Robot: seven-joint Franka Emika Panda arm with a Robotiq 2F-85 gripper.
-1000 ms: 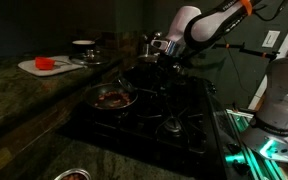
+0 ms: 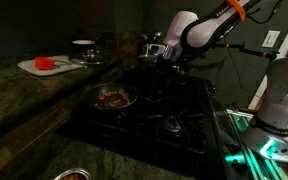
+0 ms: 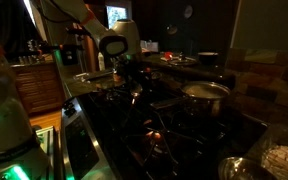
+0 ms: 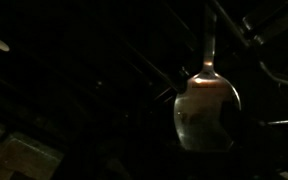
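Note:
A shiny metal spoon (image 4: 206, 115) shows in the wrist view, its bowl toward the bottom and its thin handle running up. A dark shape covers the right edge of the bowl; whether it is a finger is unclear. In the first exterior view my dark gripper (image 2: 166, 62) hangs low over the far part of the black stove. The second exterior view has the gripper (image 3: 134, 82) above the stove's far left part. Its fingers blend into the dark background, so neither their spacing nor any contact with the spoon can be made out.
A pan (image 2: 111, 96) with reddish food sits on the stove (image 2: 144, 128). On the counter behind is a white board with a red item (image 2: 45, 63). A pot (image 3: 204, 95) stands at the stove's back right, near a metal bowl (image 3: 242, 169) and a food-filled container (image 3: 283, 160).
Over the last second the arm's white wrist section has shifted slightly left and down, and the gripper now hangs a little lower over the stove. The pan and counter items stay put.

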